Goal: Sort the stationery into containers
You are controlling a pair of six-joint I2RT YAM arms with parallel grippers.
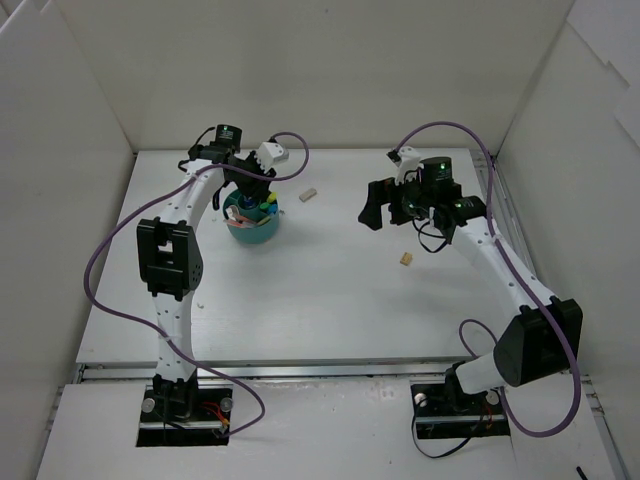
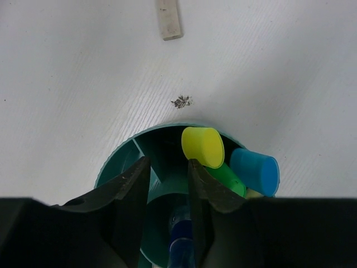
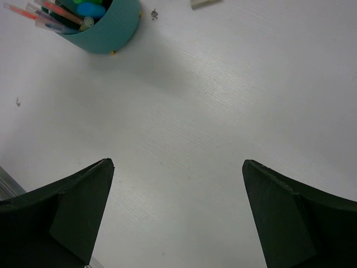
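Observation:
A teal round holder (image 1: 255, 232) with compartments sits at the back left, holding pens (image 3: 61, 14), a yellow cylinder (image 2: 202, 146), a blue one (image 2: 254, 170), a green one and a dark blue item (image 2: 181, 248). My left gripper is over the holder, fingers parted above the compartment with the dark blue item; whether it touches that is unclear. My right gripper (image 1: 385, 205) hangs open over the right of the table, empty. A grey eraser-like bar (image 1: 308, 194) lies right of the holder, and a small tan piece (image 1: 406, 259) lies on the right side.
The white table (image 1: 300, 300) is clear across the middle and front. Walls stand at the back and both sides. A small dark smudge (image 2: 182, 101) marks the table beside the holder.

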